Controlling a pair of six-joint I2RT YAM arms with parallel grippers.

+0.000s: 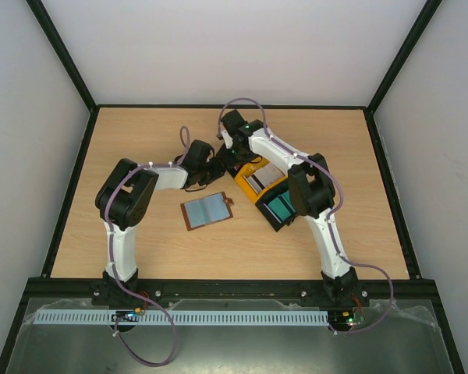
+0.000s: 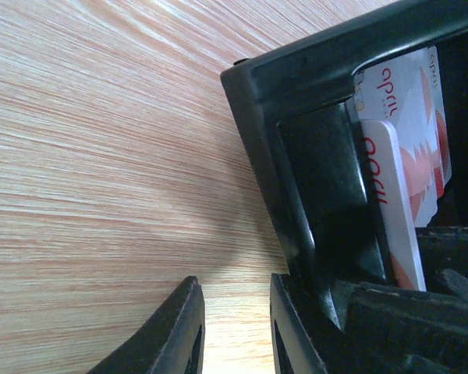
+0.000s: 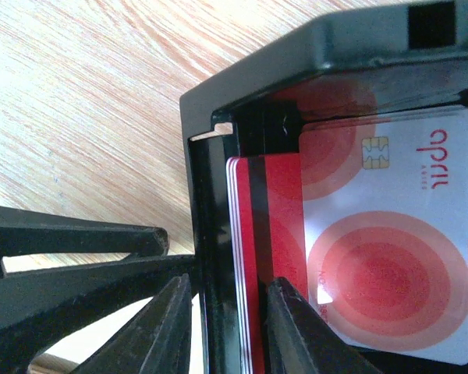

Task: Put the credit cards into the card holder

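Observation:
Red-and-white cards (image 3: 390, 257) lie flat in the black compartment (image 3: 421, 31) at the tray's far end, with a red-edged stack (image 3: 281, 210) upright against its end wall. Astride that wall and stack is my right gripper, fingers apart. In the left wrist view, one upright white card (image 2: 392, 202) leans by the compartment wall. My left gripper is low outside it, fingertips a little apart with only bare wood showing between; one finger is close against the wall. The brown card holder (image 1: 207, 210) lies open on the table, clear pockets up.
The tray's yellow compartment (image 1: 242, 184) holds pale cards (image 1: 265, 176); the near black one holds green cards (image 1: 281, 206). Both grippers are close together at the tray's far end. Around the card holder, the table (image 1: 164, 249) is clear.

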